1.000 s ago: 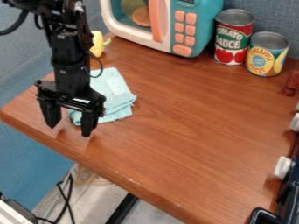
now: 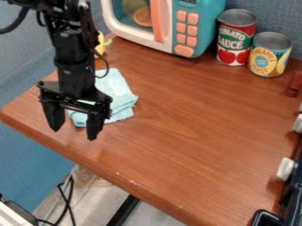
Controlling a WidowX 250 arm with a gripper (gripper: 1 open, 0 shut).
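Note:
My black gripper [image 2: 73,122] hangs over the left end of the wooden table, its two fingers spread apart with nothing visible between them. A pale blue cloth [image 2: 116,94] lies bunched on the table just behind and right of the gripper, partly hidden by it.
At the back stand a teal toy microwave [image 2: 203,18], a tomato can [image 2: 235,41], a yellow-labelled can [image 2: 269,57] and a yellow object [image 2: 102,46], partly hidden. A small brown bottle [image 2: 294,86] and a black appliance [image 2: 290,190] edge the right side. The table's middle is clear.
My gripper has shifted only slightly over the last second, staying above the cloth. The objects on the table look unchanged.

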